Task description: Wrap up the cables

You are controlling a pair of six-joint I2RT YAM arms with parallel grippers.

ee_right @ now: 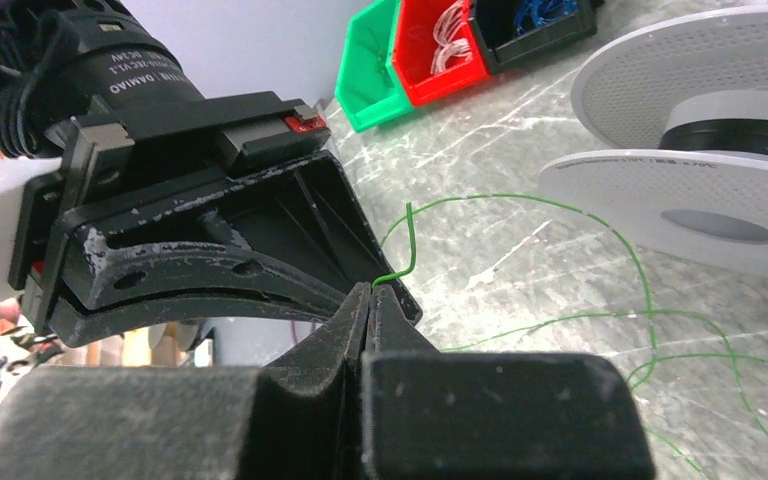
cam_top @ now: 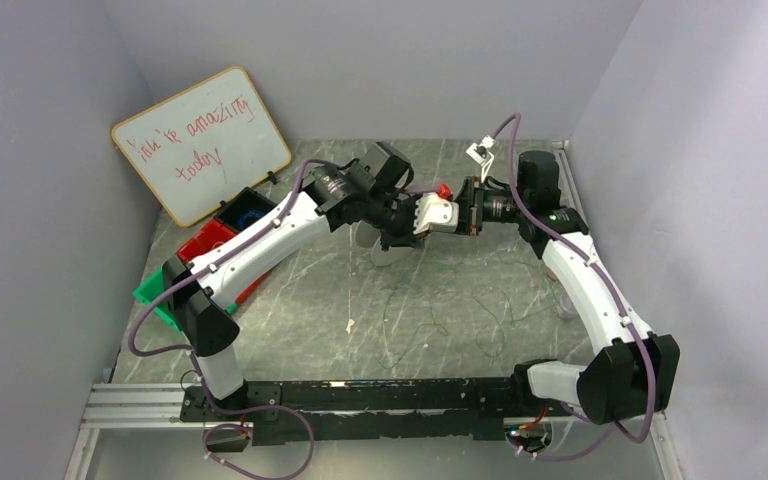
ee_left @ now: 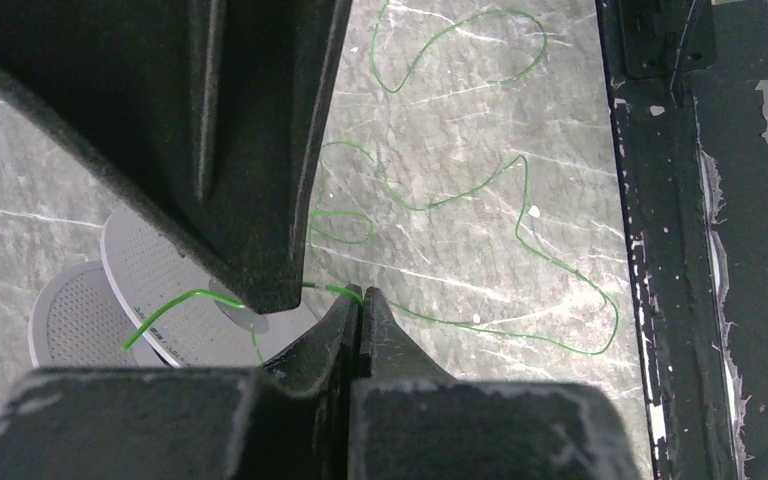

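Note:
The two grippers meet above the grey spool (ee_right: 680, 205) at the centre back, my left gripper (cam_top: 415, 225) beside my right gripper (cam_top: 465, 208). In the left wrist view my left gripper is shut on the green cable (ee_left: 160, 310). In the right wrist view my right gripper is shut, with the green cable at its fingertips, close to the left gripper's body. More green cable lies in loose loops on the marble table (cam_top: 310, 320).
Green (ee_right: 368, 70), red (ee_right: 435, 80) and black bins (ee_right: 530, 45), holding cables where visible, stand at the left below a whiteboard (cam_top: 200, 140). Grey walls close in three sides; the front middle of the table is open apart from cable.

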